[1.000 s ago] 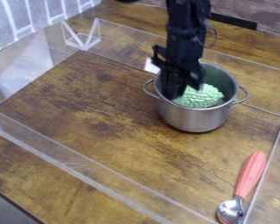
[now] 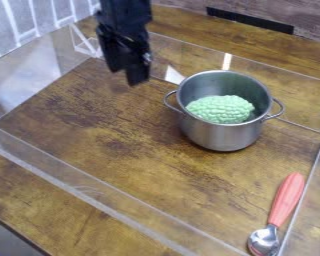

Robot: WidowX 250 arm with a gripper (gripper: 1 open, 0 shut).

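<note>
My gripper [image 2: 129, 62] is raised at the upper left of the view, dark and motion-blurred, above and left of the pot, with its fingers apart and nothing visible between them. A steel pot [image 2: 223, 133] with two side handles stands on the wooden table right of centre. Inside it lies a bumpy light-green object [image 2: 219, 108]. A scoop with a salmon-pink handle [image 2: 287, 197] and a metal head lies at the lower right.
A clear plastic-walled enclosure [image 2: 109, 195] borders the work area on the table. The left and middle of the wooden surface [image 2: 96, 120] are bare.
My gripper has risen out of the pot and moved left, away from it. The green object stays in the pot, and the pot and scoop look unmoved.
</note>
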